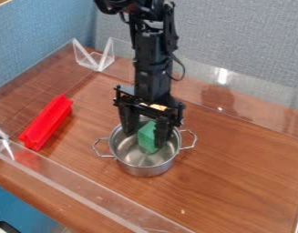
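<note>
A steel pot (144, 161) with two wire handles sits on the wooden table near the centre. Inside it stands a green object (148, 136), partly hidden by the black gripper. My gripper (148, 122) is open over the pot, its fingers around the top of the green object; whether they touch it is unclear.
A red elongated block (47, 121) lies on the table (236, 173) at the left. A clear plastic rack (93, 56) stands at the back left, and clear low walls edge the table. The right part of the table is free.
</note>
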